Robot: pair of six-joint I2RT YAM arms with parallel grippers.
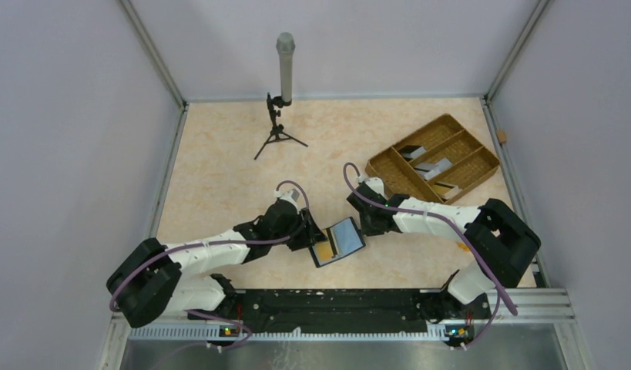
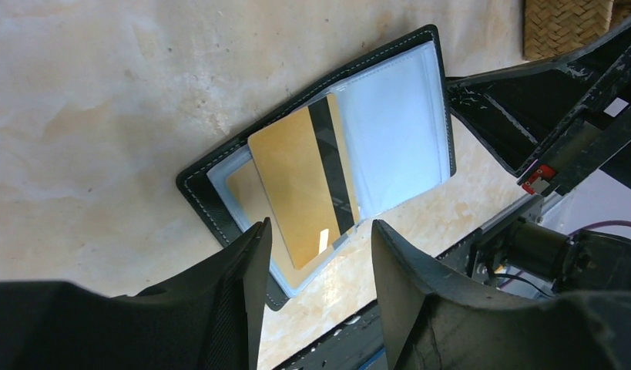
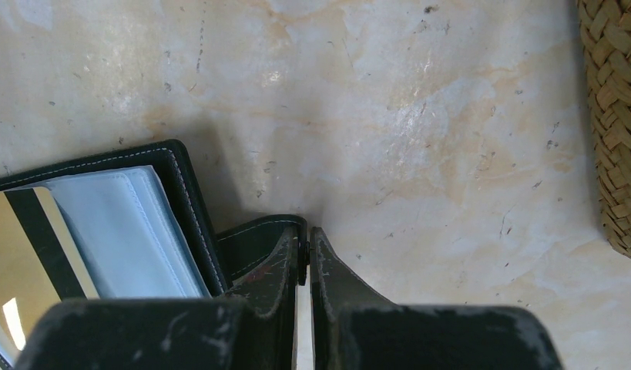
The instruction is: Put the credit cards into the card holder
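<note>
The black card holder (image 2: 208,181) lies open on the table, with pale blue clear sleeves (image 2: 393,116) inside. A gold card (image 2: 293,181) with a black stripe rests over its left half, overlapping a paler card (image 2: 244,189) there; whether the gold one is partly inside a sleeve I cannot tell. My left gripper is open over that half, its fingertips apart with nothing gripped. At the holder's other end, my right gripper is shut on the holder's thin dark strap (image 3: 258,235).
A woven basket (image 1: 488,171) with compartments stands at the back right, holding several cards (image 1: 434,169). A black tripod (image 1: 276,135) is at the back left. Bare table (image 1: 219,169) spreads out behind the left arm.
</note>
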